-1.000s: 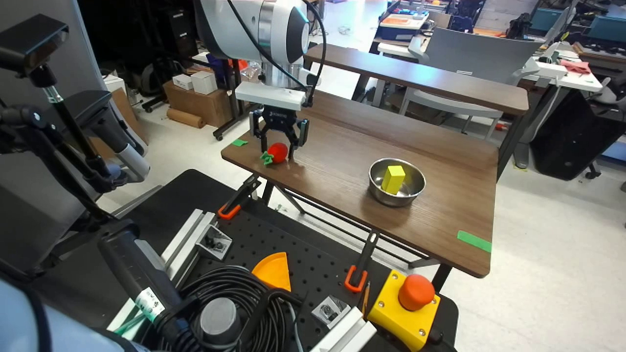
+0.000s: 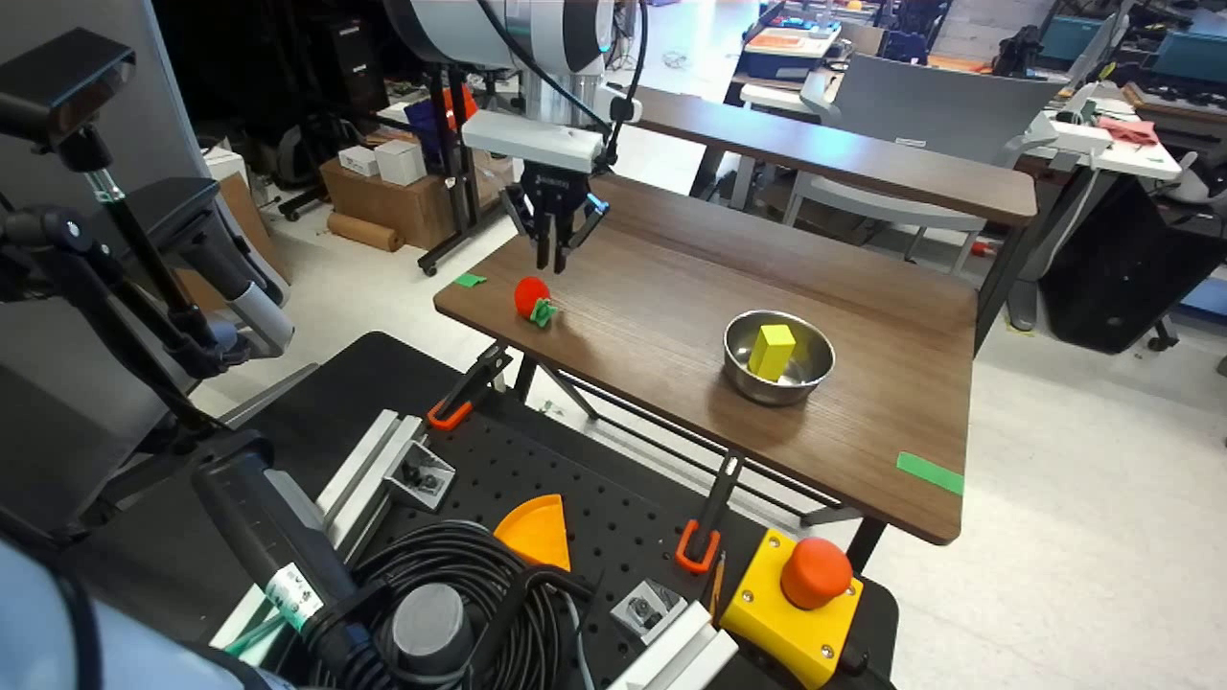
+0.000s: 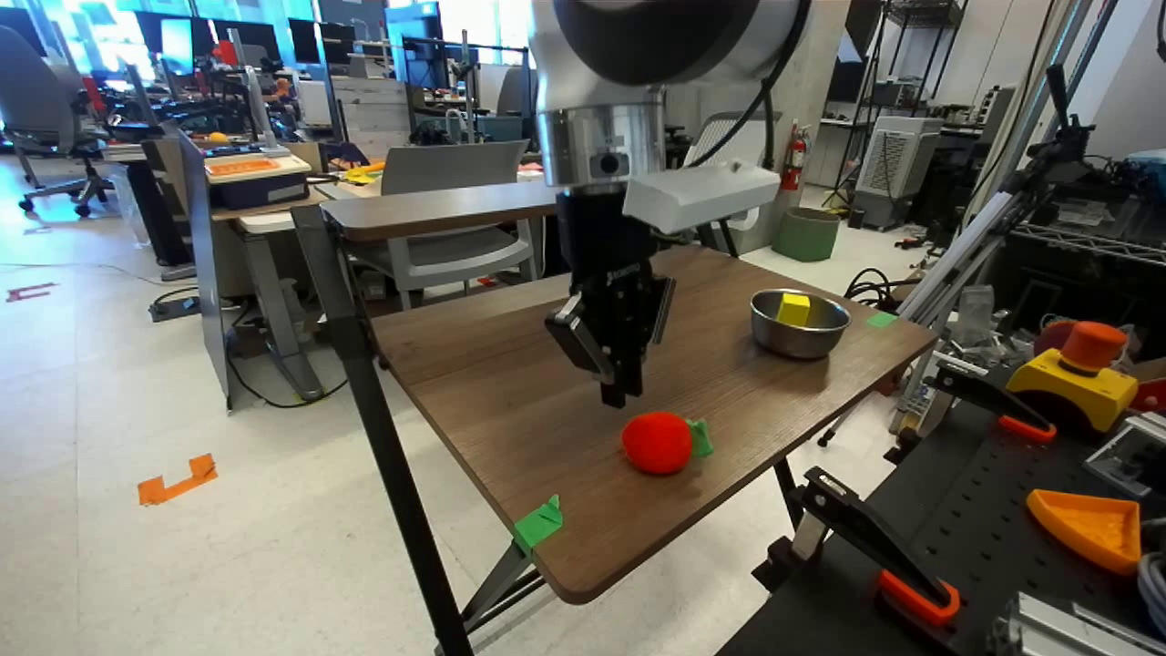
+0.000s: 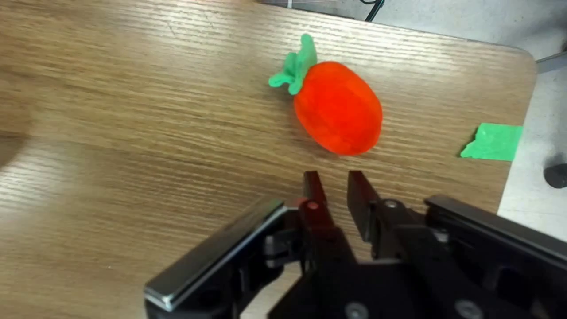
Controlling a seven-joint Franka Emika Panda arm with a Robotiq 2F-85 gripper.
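Note:
A red plush fruit with a green leafy top (image 4: 338, 109) lies on its side on the brown table, close to the left end in exterior view 1. My gripper hangs above the table, clear of the fruit, which appears beyond the fingertips in the wrist view. Its two fingers (image 4: 316, 186) stand a small way apart, and only bare wood shows between them. In exterior view 2 the gripper (image 3: 620, 395) is above and to the left of the fruit (image 3: 658, 443).
A steel bowl (image 2: 738, 370) holding a yellow block (image 2: 771, 350) stands towards the right of the table (image 2: 644, 310). Green tape (image 2: 930, 471) marks the front right corner, with another green piece (image 4: 493, 141) near the left end. Wood between fruit and bowl is clear.
My gripper is now higher above the table, and its fingers, formerly wide apart, are close together. The fruit has turned, its leafy end swinging rightward in exterior view 1.

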